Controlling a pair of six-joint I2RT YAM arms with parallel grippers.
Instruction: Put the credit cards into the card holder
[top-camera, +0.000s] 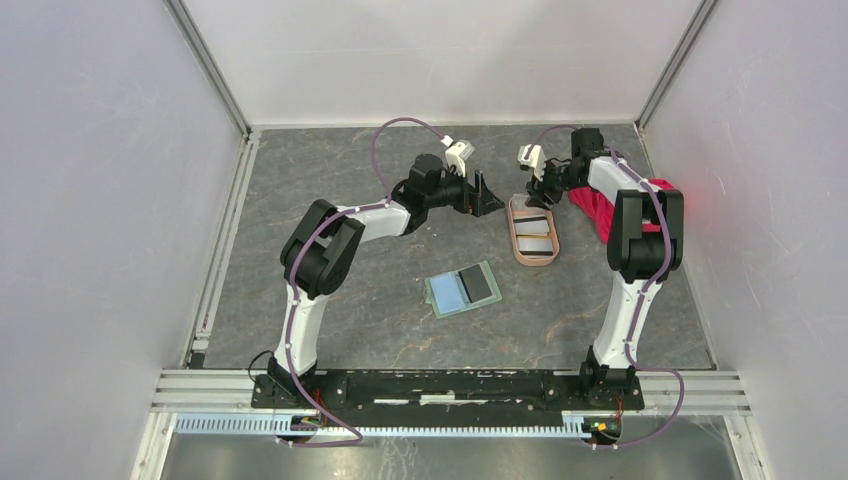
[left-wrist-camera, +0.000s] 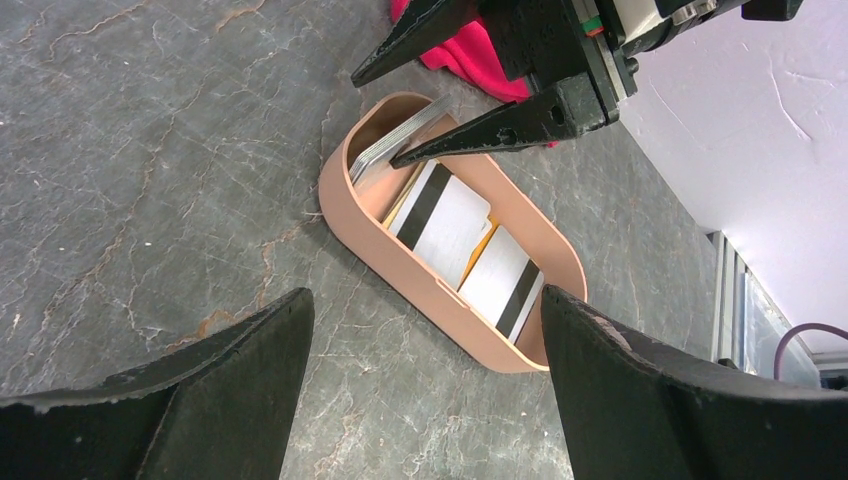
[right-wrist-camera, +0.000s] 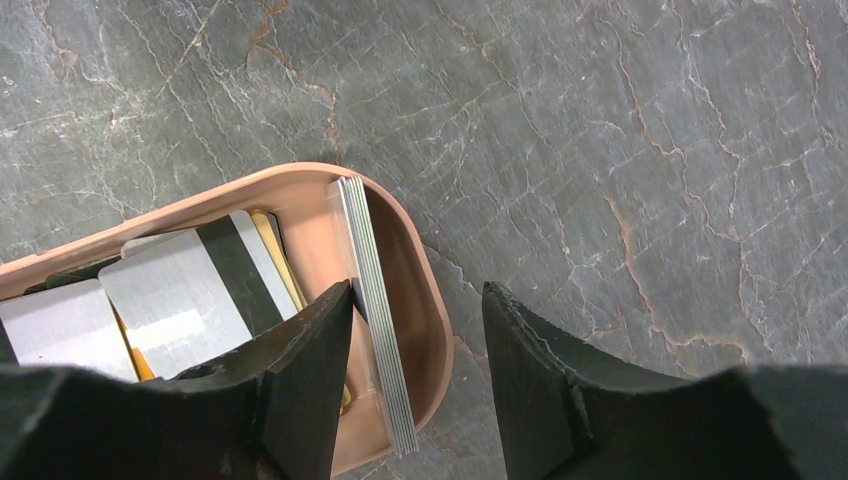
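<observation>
A pink open box (top-camera: 535, 258) holds white cards with black stripes (left-wrist-camera: 445, 222). At its far end a bundle of thin cards (right-wrist-camera: 378, 310) stands on edge, leaning against the end wall. My right gripper is open over that end: one finger is inside the box against the bundle, the other beyond the outer wall. Just left of the box, my left gripper (top-camera: 487, 201) is open and empty. The green-edged card holder (top-camera: 490, 301), with a blue side and a dark side, lies flat on the table nearer the front.
A red cloth (top-camera: 598, 211) lies right of the box, partly under the right arm. The grey table (top-camera: 300, 170) is clear at the left and along the front. Both hands are close together, the right over the box and the left beside it.
</observation>
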